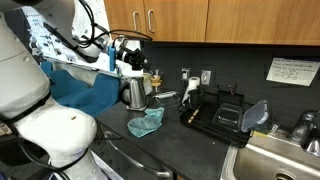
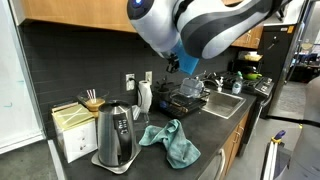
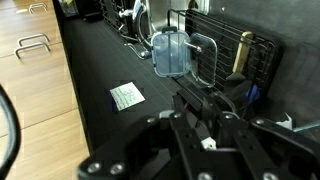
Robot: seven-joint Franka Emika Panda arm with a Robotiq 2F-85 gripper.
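Observation:
A teal cloth (image 1: 146,122) lies crumpled on the dark counter, in front of the kettle in exterior view 1. From the other side, exterior view 2 shows the same cloth (image 2: 180,148) spread to the right of the kettle, lying wholly on the counter. My gripper (image 1: 138,66) is up in the air above the counter, well clear of the cloth, with nothing hanging from it. Its fingers are part open. Dark gripper parts fill the bottom of the wrist view, where no cloth is seen.
A steel kettle (image 2: 117,132) stands close to the cloth. Beyond are a toaster (image 2: 75,130), a black dish rack (image 1: 222,112), a leaning clear plastic lid (image 1: 254,116) and the sink (image 1: 270,165). Wooden cupboards (image 1: 180,18) hang overhead. The counter in front of the rack is clear.

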